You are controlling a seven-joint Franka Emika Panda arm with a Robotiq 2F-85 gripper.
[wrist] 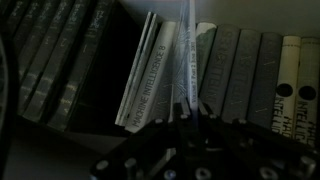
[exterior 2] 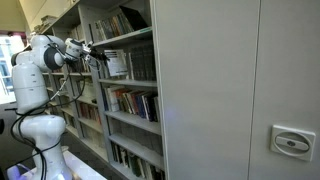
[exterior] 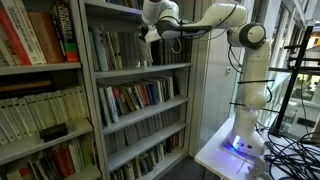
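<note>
My gripper is shut on a thin, pale book [wrist: 187, 60], which stands upright between the fingers in the wrist view. The book's lower end is hidden by the gripper. Behind it is a row of books, among them the grey "Machine Intelligence 8" volume [wrist: 152, 75] to its left and dark grey volumes [wrist: 240, 75] to its right. In exterior view 1, the gripper [exterior: 143, 35] is high up in front of the bookcase's upper shelf; the held book is too small to make out there.
Thick black volumes [wrist: 85, 65] stand to the left, past a dark gap. Cream books [wrist: 287, 85] are farther right. The bookcase's upright [exterior: 91, 90] separates the shelf bays. A white table [exterior: 222, 158] stands by the arm's base.
</note>
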